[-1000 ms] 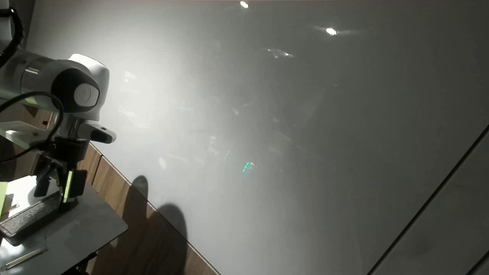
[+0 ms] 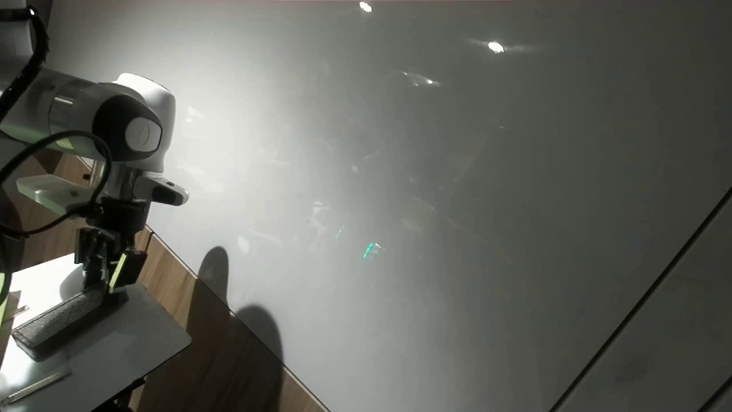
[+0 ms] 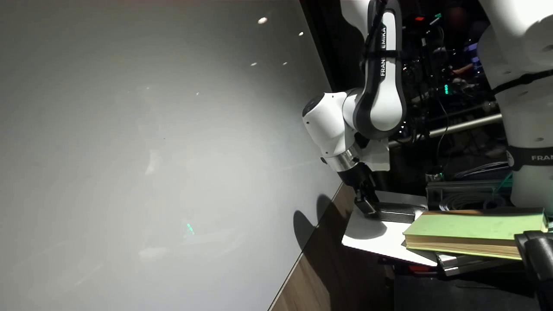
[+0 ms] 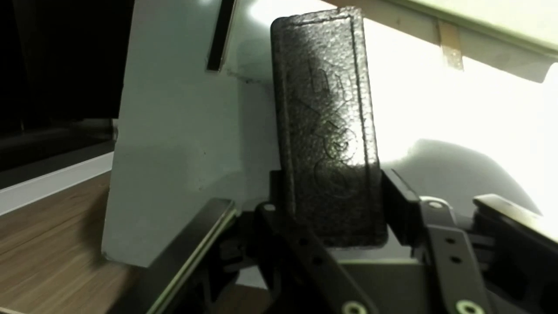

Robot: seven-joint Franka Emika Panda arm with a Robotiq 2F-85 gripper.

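Note:
A dark grey oblong block with an embossed top, like a whiteboard eraser, sits between the fingers of my gripper in the wrist view. The fingers are shut on its near end, one finger against each long side. In the first exterior view my gripper points down at the right end of the block. The second exterior view has the block low over the small light table, with the gripper at its left end. Whether its underside touches the table cannot be told.
The light table also bears a thin dark strip and, at one side, a green book. A large, bare whiteboard rises beside the table, with wooden panelling below it.
The arm has moved right and slightly up in the first exterior view. The fingers stand closer together, and the block has shifted the same way with them.

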